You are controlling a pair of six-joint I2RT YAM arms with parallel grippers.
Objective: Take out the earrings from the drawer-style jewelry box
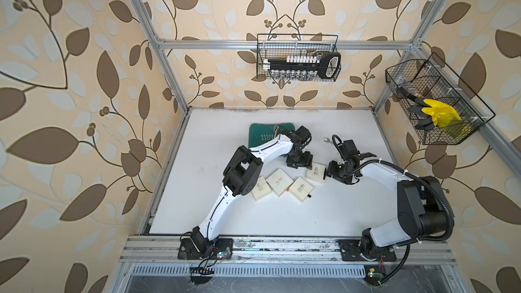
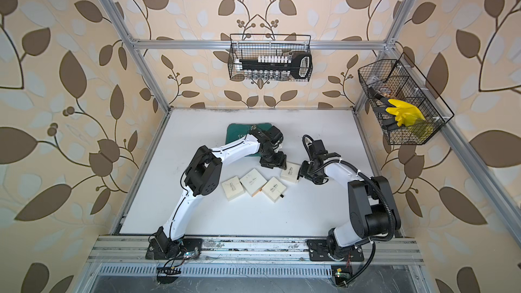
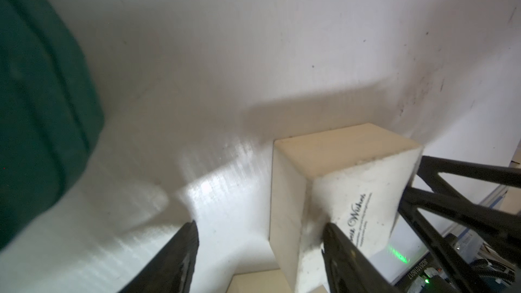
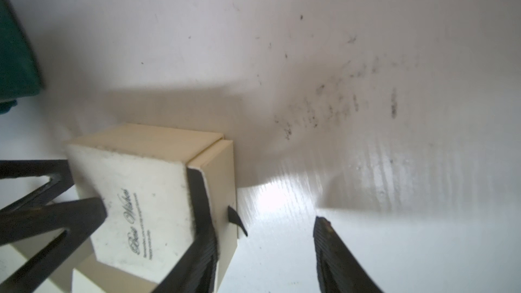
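A cream jewelry box (image 1: 315, 171) marked "Best Wishes", with a black tab on its right end (image 4: 198, 200), sits between my grippers. My open left gripper reaches over its left end, one finger at the box's edge. My open right gripper is at the tabbed end, one finger against it. More cream boxes, a square one (image 1: 279, 181), a left one (image 1: 260, 188) and a front one (image 1: 300, 188), lie nearer the front. No earrings show.
A green case (image 1: 259, 133) lies behind my left arm. A small metal tool (image 1: 327, 140) lies at the back right. Wire baskets (image 1: 439, 108) hang on the back and right. The table's left side and front are otherwise clear.
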